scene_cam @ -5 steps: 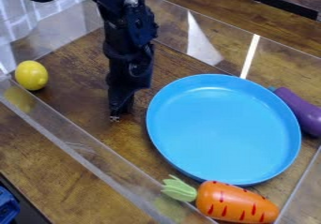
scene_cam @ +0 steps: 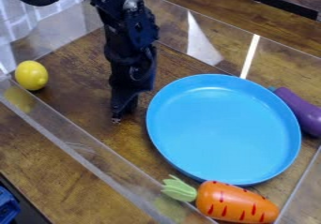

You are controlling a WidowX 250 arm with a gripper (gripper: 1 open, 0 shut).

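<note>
My black gripper (scene_cam: 126, 106) points down just above the wooden tray floor, left of a large blue plate (scene_cam: 223, 127). Its fingertips are dark against the wood; I cannot tell how far apart they are or whether anything is between them. A yellow lemon (scene_cam: 32, 75) lies at the far left, apart from the gripper. A toy carrot (scene_cam: 232, 203) lies at the plate's near edge, and a purple eggplant (scene_cam: 298, 111) lies at its right.
Clear plastic walls (scene_cam: 88, 157) border the tray. The floor behind the plate and around the gripper is bare. A small blue object (scene_cam: 7, 209) sits outside at the lower left.
The arm has shifted very slightly; the objects lie where they were.
</note>
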